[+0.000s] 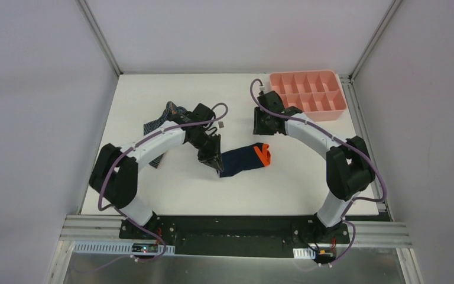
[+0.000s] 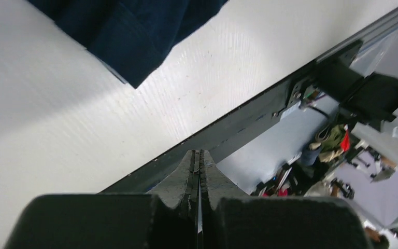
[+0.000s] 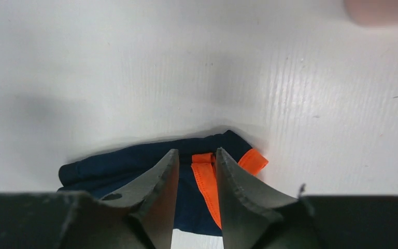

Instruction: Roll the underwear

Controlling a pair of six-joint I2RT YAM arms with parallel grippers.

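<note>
The navy underwear [image 1: 242,160] with its orange band [image 1: 262,155] lies folded into a flat strip at mid-table, the band at its right end. Over its left end sits my left gripper [image 1: 219,169]. In the left wrist view, that gripper is shut with nothing visible between its fingers, and the navy cloth [image 2: 129,39] shows apart from the tips, at upper left. Behind the strip's far edge is my right gripper [image 1: 264,131]. The right wrist view shows this gripper open, its fingers partly covering the cloth and the orange band [image 3: 205,181].
A pink divided box [image 1: 308,93] stands at the back right, near the right arm. Striped dark cloth [image 1: 153,126] lies at the left, partly under the left arm. The front of the white table [image 1: 230,198] is clear.
</note>
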